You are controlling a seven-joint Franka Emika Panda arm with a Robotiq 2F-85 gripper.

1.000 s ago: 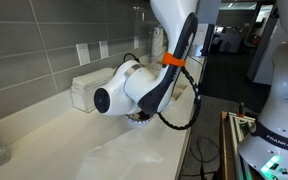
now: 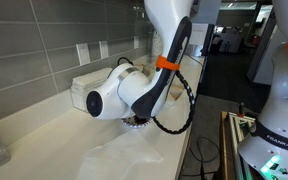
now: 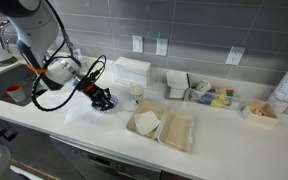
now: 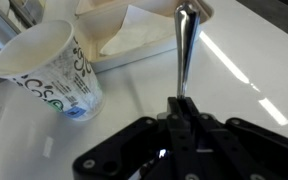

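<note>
In the wrist view a shiny metal utensil (image 4: 186, 48) juts out from between the black fingers of my gripper, which is shut on it. Its far end is cut off by the top of the frame, so its kind is unclear. To the left stands a white paper cup (image 4: 54, 72) with a printed pattern, upright and apart from the utensil. Exterior view 2 shows my gripper (image 3: 103, 101) low over the counter, left of the cup (image 3: 137, 92). The arm mostly hides the gripper (image 2: 137, 121) in exterior view 1.
Two shallow trays (image 3: 178, 131) lie right of the gripper, one holding pale paper (image 3: 145, 122). A white box (image 3: 133, 70) stands behind, with a container of colourful items (image 3: 214, 97) farther right. Bare counter (image 3: 219, 135) lies beyond the trays.
The arm's white rounded joint has shifted slightly left and down in exterior view 1. The objects on the counter look unmoved.
</note>
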